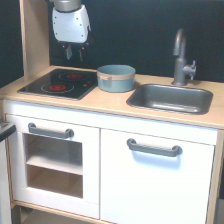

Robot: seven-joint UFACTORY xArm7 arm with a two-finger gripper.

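My gripper (pixel 77 52) hangs at the top left under its white housing (pixel 71 27), above the back of the stove. Its dark fingers blend into the dark wall, so how the fingers stand is hard to make out. No object shows below them. A grey-green pot (pixel 116 82) stands upright on the wooden counter, beside the right edge of the black stovetop (pixel 62 83). The gripper is up and to the left of the pot, clear of it.
To the right are a grey sink (pixel 172 97) and a tall dark faucet (pixel 180 58). A wooden side panel (pixel 36 40) rises at the left. Below are a windowed oven door (pixel 55 165) and a white cabinet door (pixel 155 180). The front counter strip is bare.
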